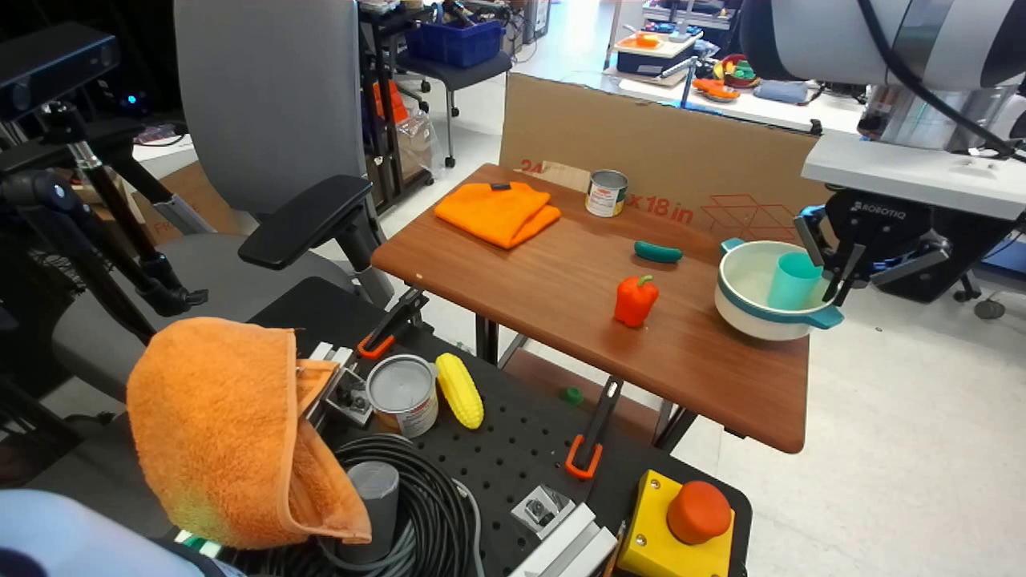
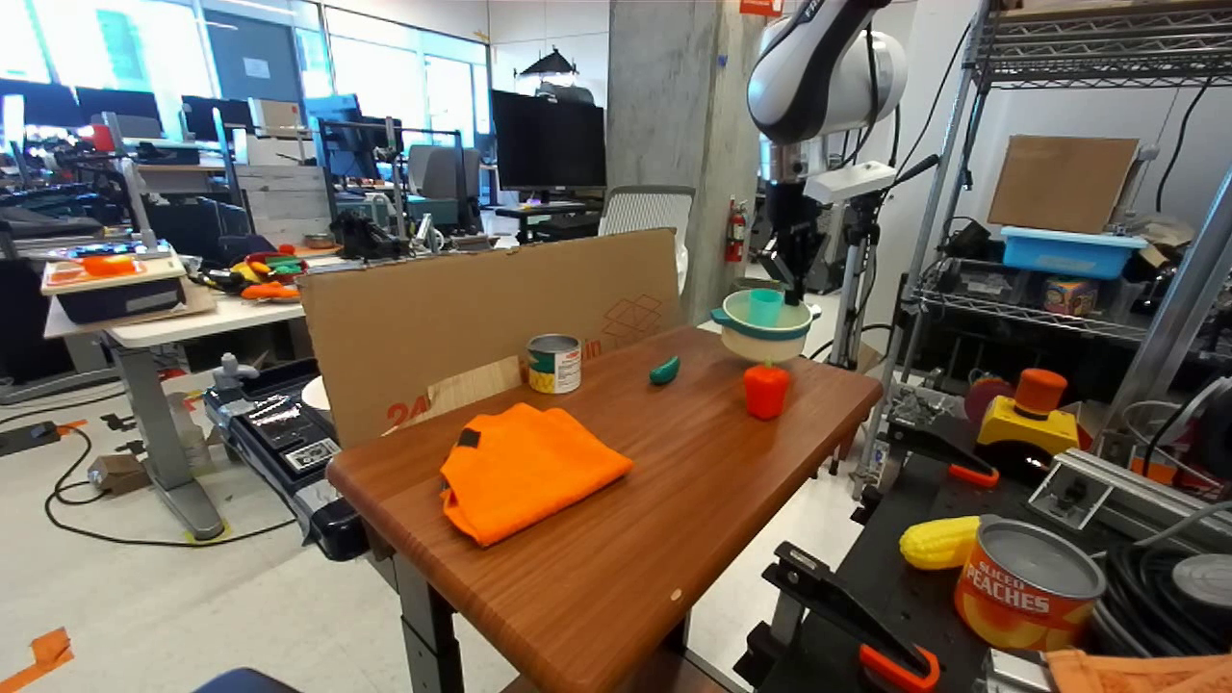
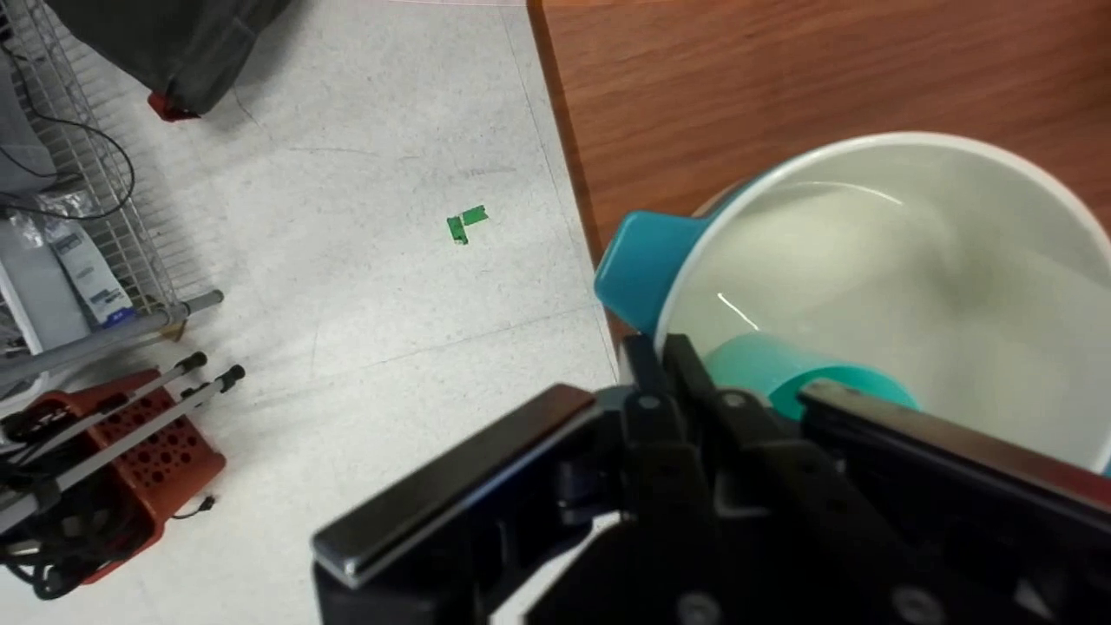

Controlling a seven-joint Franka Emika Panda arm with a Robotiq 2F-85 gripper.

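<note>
A cream pot (image 1: 765, 326) with teal handles is at the right end of the brown table (image 1: 577, 298), its side reaching to the table's edge. Inside it leans a teal cup (image 1: 794, 280), tipped over in the wrist view. My gripper is shut on the pot's rim (image 3: 682, 286), close beside one teal handle (image 3: 647, 269). The fingertips' contact with the wall is partly hidden. Whether the pot's base touches the table cannot be told.
An orange-red pepper (image 1: 636, 301) and a green pickle-like piece (image 1: 658, 252) lie left of the pot. Farther off are a can (image 1: 606, 193) and an orange cloth (image 1: 495, 213). A cardboard sheet (image 1: 664, 144) stands along the back edge.
</note>
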